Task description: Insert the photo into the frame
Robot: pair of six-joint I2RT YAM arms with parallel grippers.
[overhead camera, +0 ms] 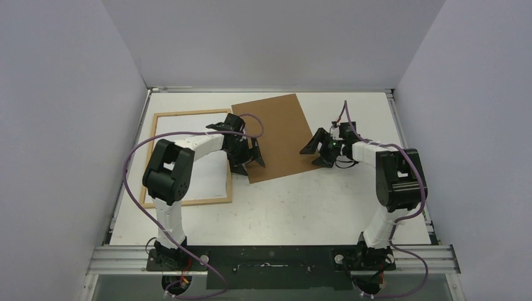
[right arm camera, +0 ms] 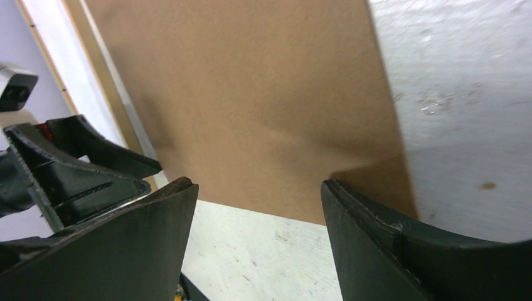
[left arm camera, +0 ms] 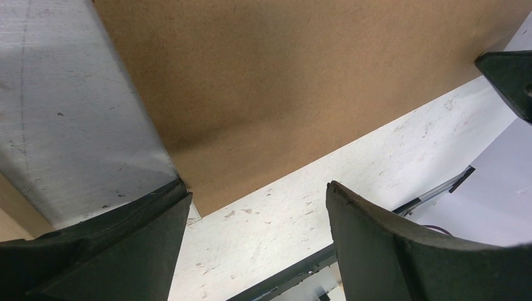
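Observation:
The brown board (overhead camera: pixel 279 132) lies tilted on the table, just right of the wooden frame (overhead camera: pixel 188 202) with its white inner sheet (overhead camera: pixel 188 169). My left gripper (overhead camera: pixel 248 163) is over the board's lower left corner; in the left wrist view its fingers stand apart at the board's edge (left arm camera: pixel 263 125). My right gripper (overhead camera: pixel 317 152) is at the board's right side near the lower corner. In the right wrist view its fingers straddle the brown surface (right arm camera: pixel 263 113); whether they grip the board's edge is hidden. I cannot tell which side of a photo, if any, the brown board is.
The white table (overhead camera: pixel 282 213) is clear in front of the board and at the far right. Grey walls close in the workspace at back and sides. Purple cables loop over both arms.

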